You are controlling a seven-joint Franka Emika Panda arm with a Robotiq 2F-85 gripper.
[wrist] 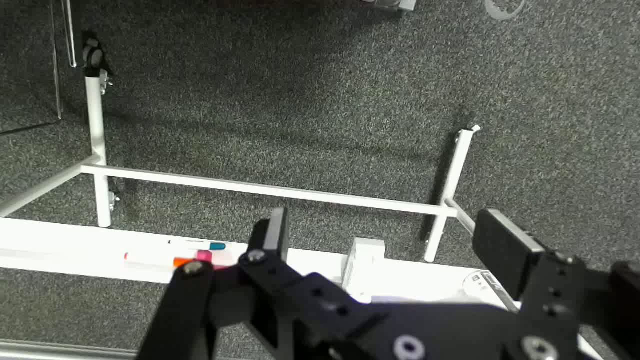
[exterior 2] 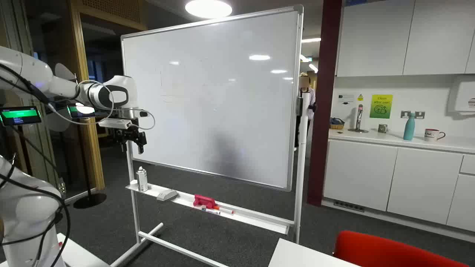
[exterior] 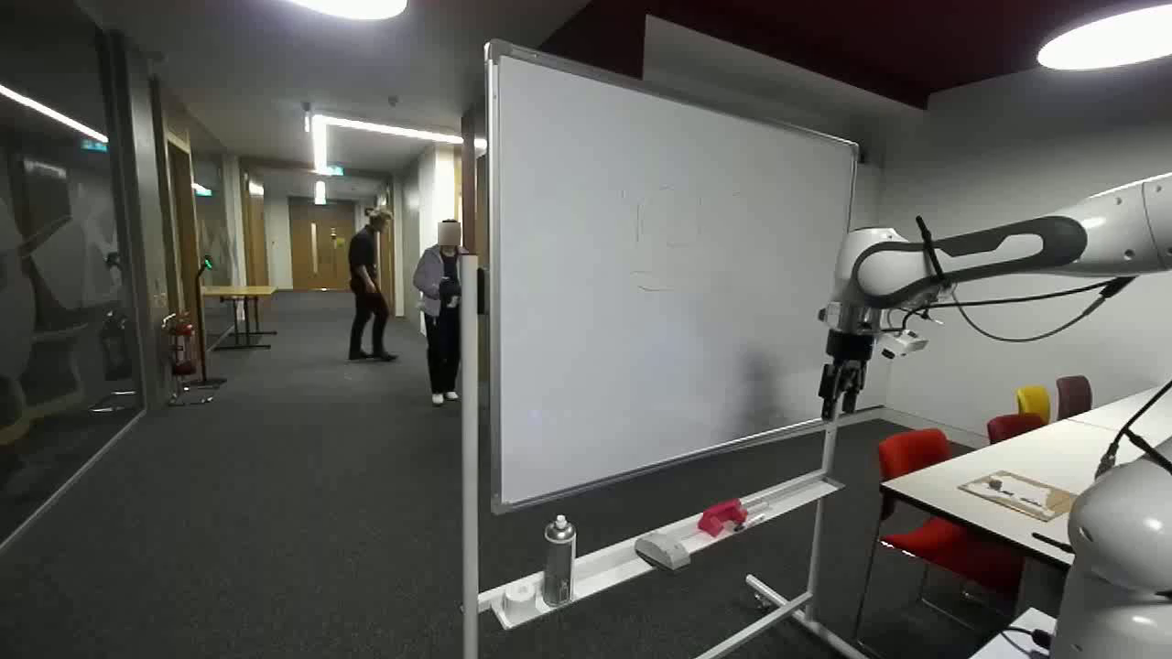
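My gripper is open, with nothing between its wide-apart fingers, and it points down at the floor. In the first exterior view the gripper (exterior: 842, 394) hangs in front of the right part of the whiteboard (exterior: 659, 275), well above the tray (exterior: 615, 566). That tray carries a spray can (exterior: 559, 560), a grey-white eraser (exterior: 662, 550), a red holder (exterior: 721, 516) and a white roll (exterior: 518, 599). Two pens lie beside the holder; in the wrist view one is blue-capped (wrist: 217, 246) and the other orange-ended (wrist: 182, 261). Faint marks show on the board.
A table (exterior: 1027, 467) with a cardboard piece and red chairs (exterior: 923, 450) stand at the right. Two people are in the corridor, one (exterior: 441, 297) close behind the board's left edge. Carpet lies clear beneath the whiteboard's frame (wrist: 264, 189).
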